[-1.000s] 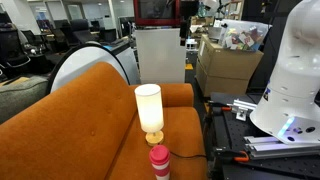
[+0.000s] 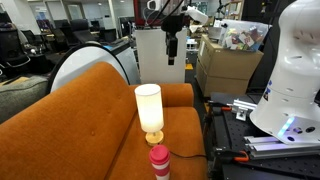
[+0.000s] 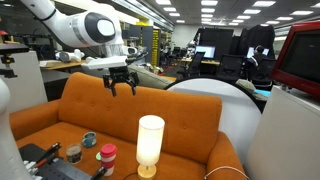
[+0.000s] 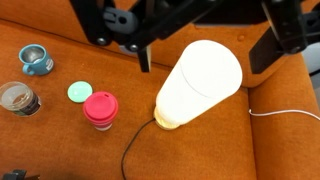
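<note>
My gripper [image 2: 173, 55] hangs in the air, open, with its fingers pointing down. In exterior view 2 the gripper [image 3: 123, 91] appears in front of the sofa's backrest, left of the lamp. A lit lamp [image 2: 149, 105] with a tall white shade stands on the orange sofa seat. Close by is a red lidded cup [image 3: 108, 157] with a pale band. From above, the wrist view shows a mint-green disc [image 4: 80, 91], a blue mug [image 4: 37, 61] and a clear glass [image 4: 19, 97] with something dark inside. None of these is held.
The orange sofa [image 3: 190, 105] has a high backrest behind the objects. A cable [image 4: 128, 148] runs from the lamp's base across the seat. Another pale cord [image 3: 228, 169] lies at the right. Seat space is bare toward the far end in exterior view 1.
In exterior view 1 my gripper has come lower and a little to the left, and more of the arm shows. The lamp and red cup have stayed put.
</note>
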